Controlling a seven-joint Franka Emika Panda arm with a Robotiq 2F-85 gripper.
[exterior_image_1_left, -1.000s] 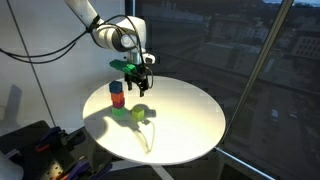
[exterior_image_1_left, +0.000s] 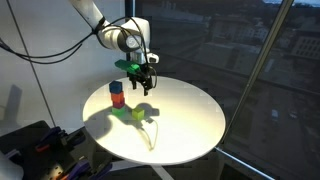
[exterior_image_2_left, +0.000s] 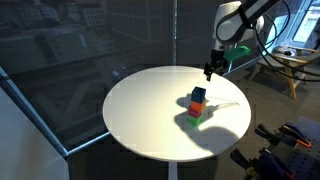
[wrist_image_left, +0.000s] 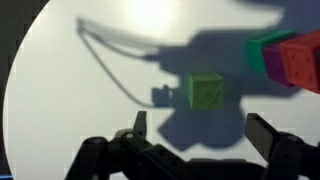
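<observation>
A small green cube (wrist_image_left: 206, 91) lies alone on the white round table, between and beyond my fingertips in the wrist view. My gripper hangs above the table with its fingers wide apart and nothing between them. In exterior view 1 the same green cube (exterior_image_1_left: 138, 114) sits below the gripper (exterior_image_1_left: 139, 91), right of a stack. The stack has a dark blue block (exterior_image_1_left: 116, 87) on top, a red block (exterior_image_1_left: 118, 100) under it and green at its foot (exterior_image_1_left: 117, 112). I cannot make out the lone cube in exterior view 2.
Close to the lone cube, the stack's red block (wrist_image_left: 303, 61) shows at the right of the wrist view, with purple and green beside it. The white table (exterior_image_1_left: 190, 115) is bare on its right side. Dark cables hang along the arm.
The arm has shifted slightly to the right in exterior view 1. The lone green cube and the stack stand where they were.
</observation>
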